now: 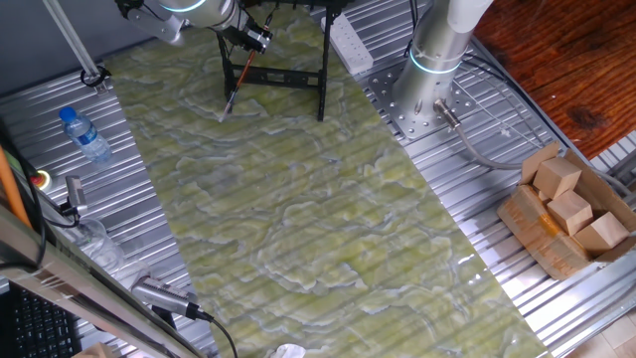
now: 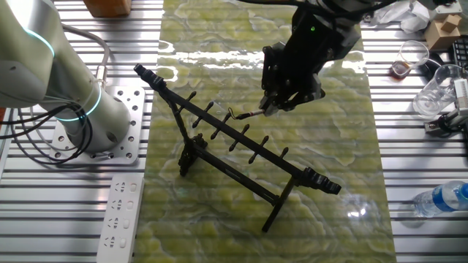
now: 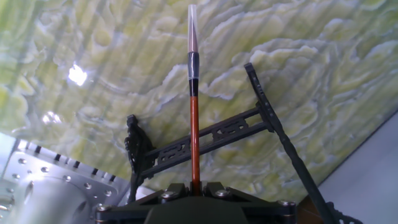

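A writing brush (image 3: 194, 130) with a red-brown handle and a clear cap over its tip is held by my gripper, whose fingers are shut around the handle. In exterior view 1 the brush (image 1: 235, 92) slants down, capped end lowest, from the gripper (image 1: 263, 40). Its other end, with a small hanging loop (image 2: 232, 114), sticks out of the gripper (image 2: 269, 107) in exterior view 2. That loop appears close to the pegged top bar of a black brush rack (image 2: 241, 137); whether they touch I cannot tell.
The rack stands on a green marbled mat (image 1: 298, 219), mostly bare in front of it. A white power strip (image 1: 350, 45) and my arm's base column (image 1: 434, 70) are beside it. A water bottle (image 1: 85, 136) and a box of wooden blocks (image 1: 542, 234) lie off the mat.
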